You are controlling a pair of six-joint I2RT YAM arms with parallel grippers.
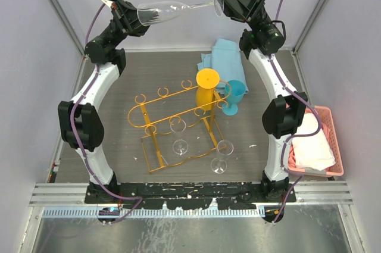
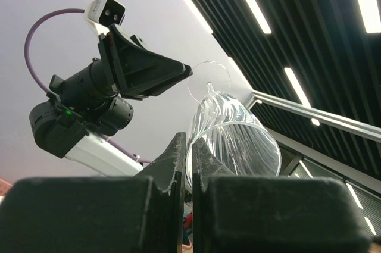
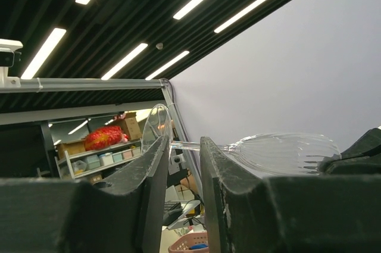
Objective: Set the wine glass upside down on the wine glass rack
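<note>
A clear wine glass (image 1: 164,12) lies horizontally in the air high above the table, bowl to the left, foot to the right. My left gripper (image 1: 137,22) is shut on the bowl's rim, seen close in the left wrist view (image 2: 191,169). My right gripper (image 1: 229,6) is at the foot end; in the right wrist view its fingers stand apart near the stem and foot (image 3: 156,119), and whether they touch the glass is unclear. The yellow rack (image 1: 172,116) with rings stands on the table below.
A yellow cup (image 1: 207,83) and blue goblet (image 1: 233,95) stand by the rack's right end, blue cloths (image 1: 226,59) behind. Clear glasses (image 1: 218,166) are at the front. A pink basket (image 1: 330,131) with white cloth sits at the right.
</note>
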